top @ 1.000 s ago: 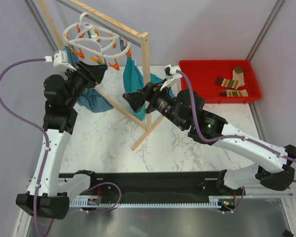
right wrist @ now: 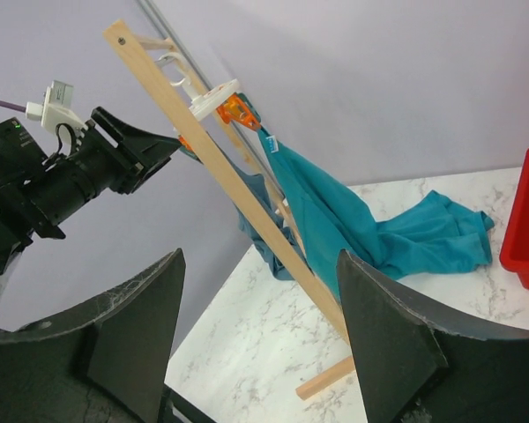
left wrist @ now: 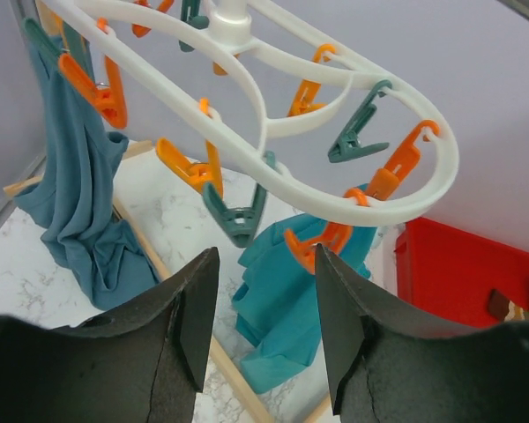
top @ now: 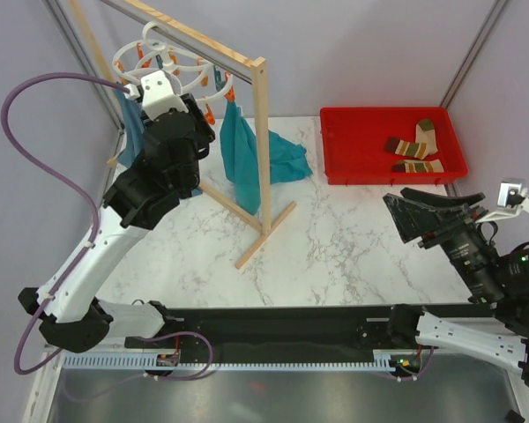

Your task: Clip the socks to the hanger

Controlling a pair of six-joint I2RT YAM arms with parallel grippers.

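Observation:
The white round hanger point(top: 172, 69), with orange and dark green clips, hangs from the wooden stand. A teal cloth point(top: 238, 159) hangs from a clip at its right; a blue cloth point(left wrist: 79, 167) hangs at the far left. Just in front of the hanger, my left gripper is open. A green clip point(left wrist: 238, 222) appears between its fingertips and an orange clip point(left wrist: 326, 242) behind the right one; contact cannot be told. Striped brown and beige socks point(top: 414, 152) lie in the red bin point(top: 353, 172). My right gripper is open and empty, held front-right, short of the bin.
The stand's upright post point(top: 262, 132) and its foot point(top: 264, 236) stand between the two arms. More teal cloth point(right wrist: 436, 233) lies spread on the table behind the post. The marble table point(top: 353, 256) is bare in the middle right.
My right gripper has swung from beside the stand's post far to the right and towards the front. My left gripper has shifted slightly right along the hanger's front. The socks have stayed put.

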